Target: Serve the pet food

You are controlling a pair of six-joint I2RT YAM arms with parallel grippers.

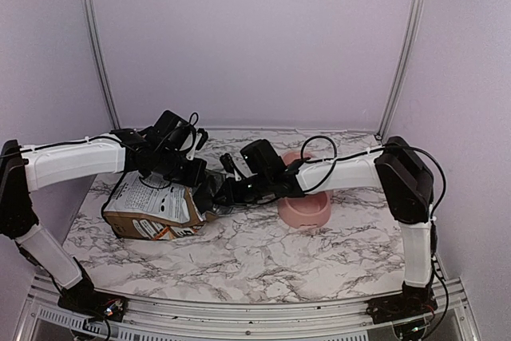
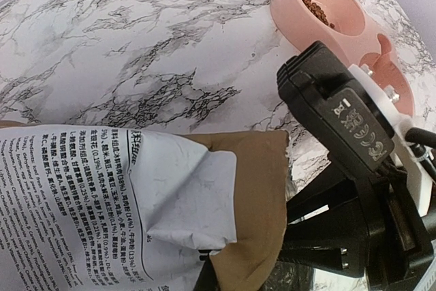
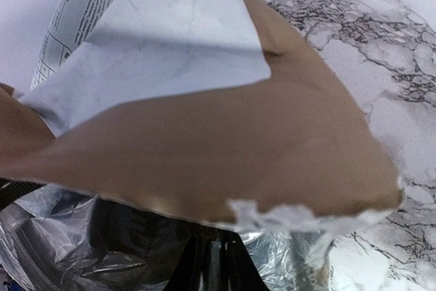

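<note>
The brown-and-white pet food bag (image 1: 152,207) lies on its side at the left, its mouth toward the right. My left gripper (image 1: 196,175) is shut at the upper edge of that mouth, the thin paper rim (image 2: 248,264) pinched at its fingertips. At the opening, my right gripper is shut on a narrow greyish piece; what it belongs to is hidden. Crumpled clear plastic (image 3: 279,260) surrounds these fingers under the brown flap. The pink double bowl (image 1: 306,212) stands to the right, partly behind my right arm, with some brown kibble (image 2: 317,11) in one compartment.
My two grippers are close together at the bag's mouth, the right gripper's camera housing (image 2: 337,110) just beside the bag. Bare marble tabletop (image 1: 263,261) lies in front. Walls close off the back and both sides.
</note>
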